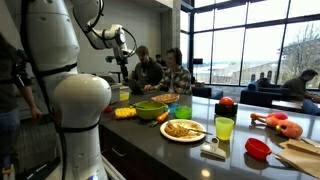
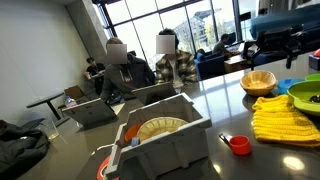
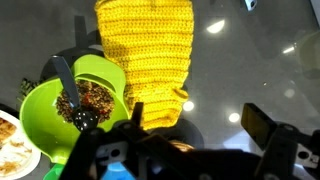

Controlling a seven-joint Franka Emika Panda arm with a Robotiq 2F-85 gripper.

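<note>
My gripper stands open, its two dark fingers wide apart with nothing between them. In the wrist view it hangs above the grey table, and the yellow knitted cloth [image 3: 148, 45] lies just beyond and left of the gap. Left of the cloth is a green bowl [image 3: 35, 112] of dark grains with a black ladle [image 3: 68, 82] in it. The second exterior view has the gripper [image 2: 268, 55] at the upper right, over the area of the cloth [image 2: 285, 122] and a woven basket [image 2: 258, 81].
A grey bin [image 2: 165, 154] holds a round yellowish item. Close to it stands a small red bowl [image 2: 240, 145]. In the first exterior view are a plate of food [image 1: 183, 131], a yellow-green cup [image 1: 224, 129] and a red bowl [image 1: 258, 149]. Two people sit behind the table.
</note>
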